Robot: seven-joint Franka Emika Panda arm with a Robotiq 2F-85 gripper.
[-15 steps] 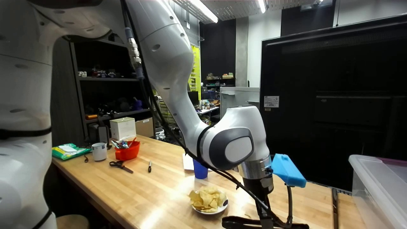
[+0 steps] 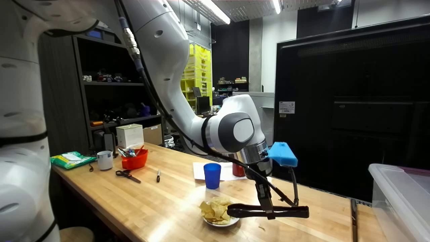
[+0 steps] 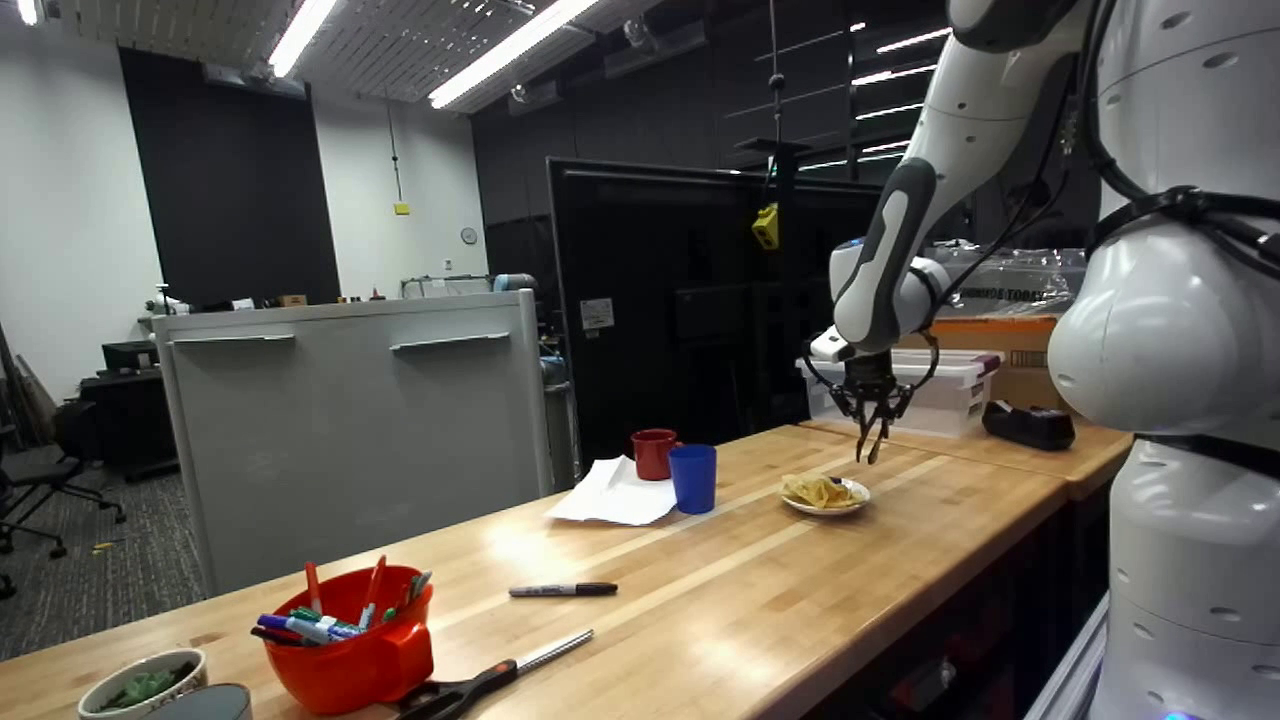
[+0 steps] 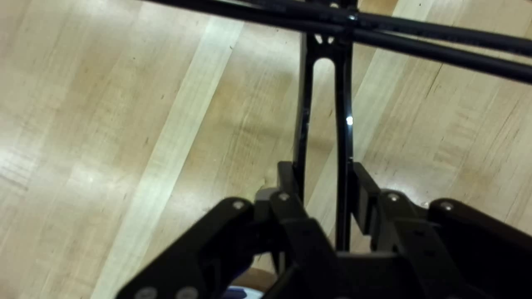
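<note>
My gripper is shut on a long black tongs-like tool. The tool lies about level above the table, its left end in front of the plate's right edge in exterior view 1. Between my fingers in the wrist view, the tool's two black arms run upward and join near the top. A white plate with a pile of yellow chips rests on the wood table. In exterior view 2, the chips sit just below and left of my gripper.
Behind the plate stand a blue cup, a red mug and white paper. A marker, scissors and a red container of pens lie farther off. A clear bin borders the right. The held tool's dark arms cross the wrist view.
In exterior view 1 my arm and the held tool have risen and shifted left, closer to the plate. The red mug, hidden before, now partly shows behind the arm. Plate and chips stay put.
</note>
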